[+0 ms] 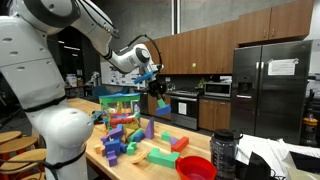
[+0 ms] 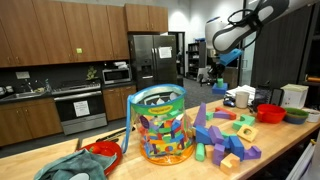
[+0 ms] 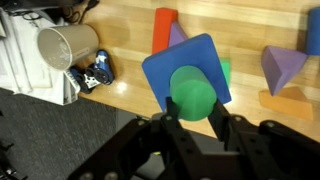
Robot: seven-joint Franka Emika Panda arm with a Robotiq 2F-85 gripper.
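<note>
A green cylinder (image 3: pixel 192 88) is between the fingers of my gripper, which is shut on it. Beneath the cylinder, a flat blue block (image 3: pixel 165 70) shows in the wrist view. The gripper (image 1: pixel 157 97) hangs above the table in exterior view 1, with the blue block (image 1: pixel 164 113) in the air right under the cylinder; how the two are joined cannot be seen. Below them in the wrist view lie a red block (image 3: pixel 163 30), a purple block (image 3: pixel 177 34) and a green block (image 3: pixel 225 70), partly covered.
Several loose blocks are scattered about the table. A colourful container with a blue handle (image 2: pixel 165 97) stands among them. At exterior view 1's right are a red bowl (image 1: pixel 194 168) and a black canister (image 1: pixel 223 152). A white cup (image 3: pixel 66 45) is near the table edge.
</note>
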